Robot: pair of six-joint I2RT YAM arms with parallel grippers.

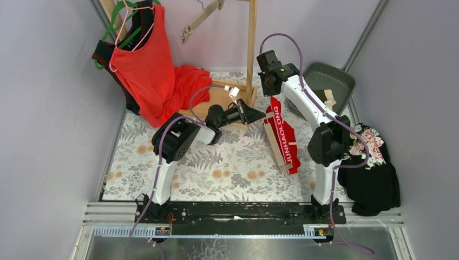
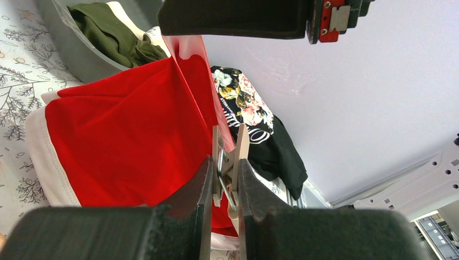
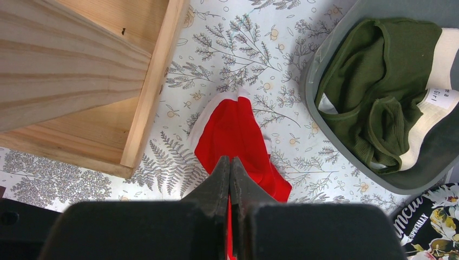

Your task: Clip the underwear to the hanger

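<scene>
Red underwear [image 1: 287, 143] with a white-lettered waistband hangs beside a wooden clip hanger in the middle right of the top view. My left gripper [image 1: 261, 114] is shut on a wooden clothespin [image 2: 240, 138] at the hanger's upper end, with the red fabric [image 2: 130, 135] behind it. My right gripper is raised at the upper end of the underwear, shut on its waistband; red cloth [image 3: 230, 124] hangs below it.
A grey bin [image 1: 341, 81] with green cloth stands back right, a wooden stand [image 1: 251, 38] behind, red and black garments [image 1: 146, 70] on hangers back left, black floral clothing [image 1: 373, 189] at right.
</scene>
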